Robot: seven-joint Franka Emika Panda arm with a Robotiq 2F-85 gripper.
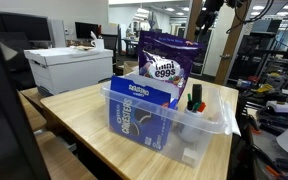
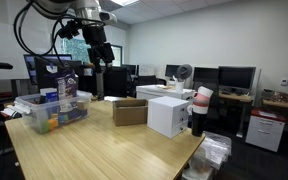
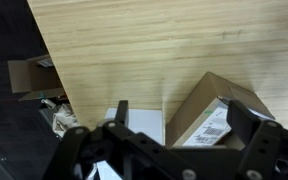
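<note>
High above the table hangs my gripper, its fingers (image 3: pixel 121 116) wide apart with nothing between them. It also shows in exterior view 2 (image 2: pixel 103 64), well clear of everything on the table. Below it in the wrist view are an open cardboard box (image 3: pixel 196 108) and the top of a white box (image 3: pixel 134 122). A clear plastic bin (image 1: pixel 222 126) holds a purple Mini Eggs bag (image 1: pixel 167 62), a blue Cakesters-labelled pack (image 1: pixel 134 124) and some markers (image 1: pixel 195 95).
Bare wooden table (image 2: pixel 104 150) spreads in front of the bin and boxes. A stack of cups (image 2: pixel 200 100) stands by the white box at the table's edge. Beyond that edge is a clear plastic bag (image 2: pixel 213 150).
</note>
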